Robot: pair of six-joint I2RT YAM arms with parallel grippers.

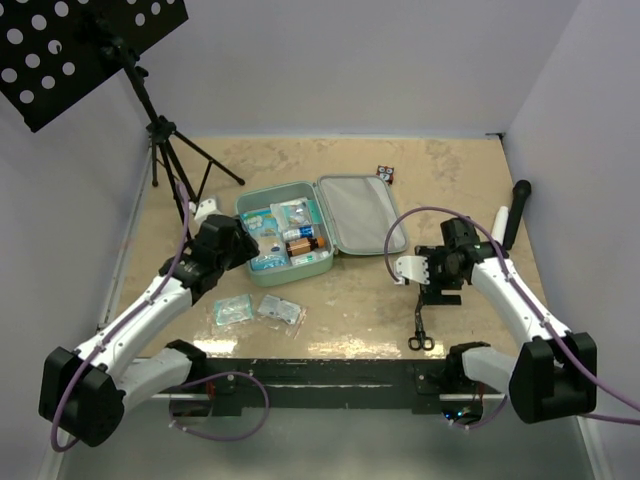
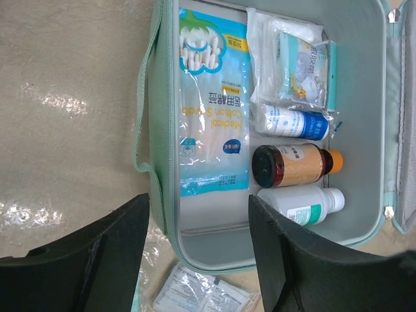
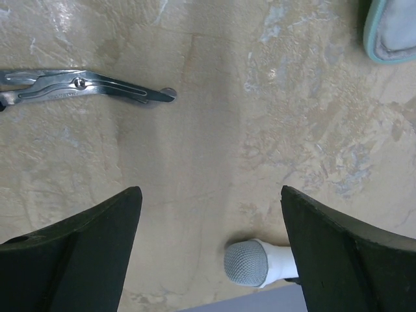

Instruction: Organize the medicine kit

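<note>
The open mint kit (image 1: 262, 196) holds a cotton swab pack (image 2: 214, 104), a bagged packet (image 2: 292, 65), a blue-labelled roll (image 2: 289, 123), a brown bottle (image 2: 296, 166) and a white bottle (image 2: 302, 205). Two clear packets, the left (image 1: 233, 310) and the right (image 1: 280, 309), lie in front of it. My left gripper hangs over the kit's left end, fingers apart and empty. My right gripper is open above the table, beside black scissors (image 3: 84, 88), whose blades point toward the back in the top view.
A music stand (image 1: 160, 130) occupies the back left. A white microphone (image 3: 247, 263) and a black one (image 1: 517, 210) lie at the right wall. A small dark item (image 1: 385, 174) sits behind the lid (image 1: 365, 215). The front middle is clear.
</note>
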